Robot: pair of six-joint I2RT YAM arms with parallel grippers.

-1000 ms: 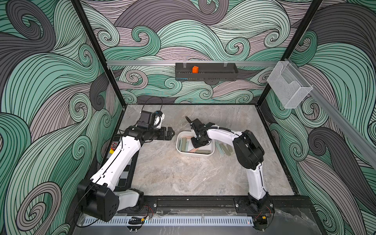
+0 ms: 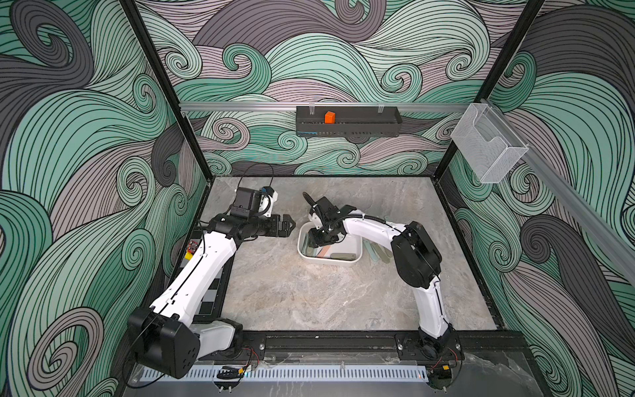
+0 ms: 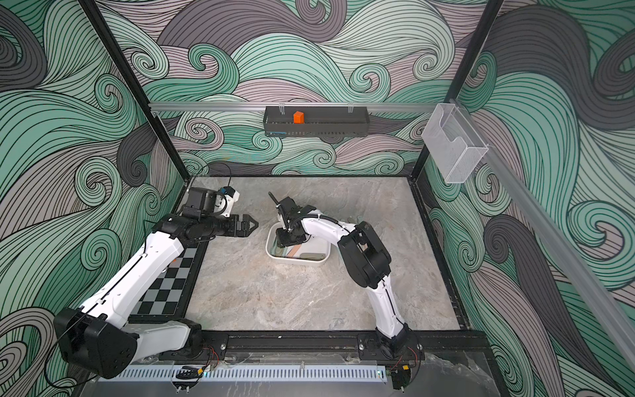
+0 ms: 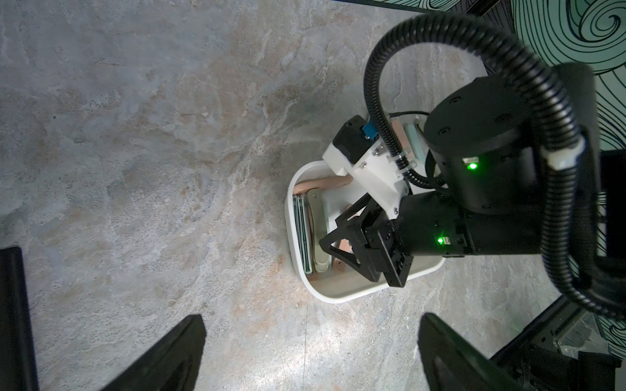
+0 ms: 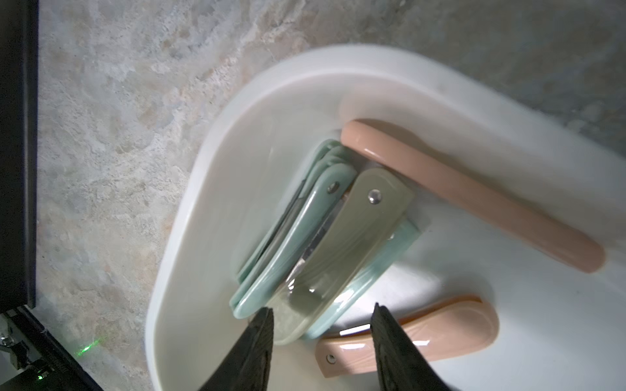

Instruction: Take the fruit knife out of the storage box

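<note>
The white storage box (image 5: 189, 215) holds several folded fruit knives. In the right wrist view, an olive knife (image 5: 345, 247) lies over a mint one, with more mint knives (image 5: 296, 244) stacked along the wall. A pink knife (image 5: 450, 332) rests on the floor of the box near the fingertips, and another pink knife (image 5: 469, 192) lies along the far wall. My right gripper is open over the box, pointing down, nothing between its fingers. Left of the box, my left gripper (image 2: 291, 225) hangs open and empty above the table.
Several mint and olive knives (image 2: 378, 251) lie on the table right of the box, partly under the right arm. A checkered board (image 3: 162, 291) is at the left edge. The table in front of the box (image 2: 317, 297) is clear.
My right gripper has moved left over the box, from its middle toward the knives at its left side. The left arm stays nearly still.
</note>
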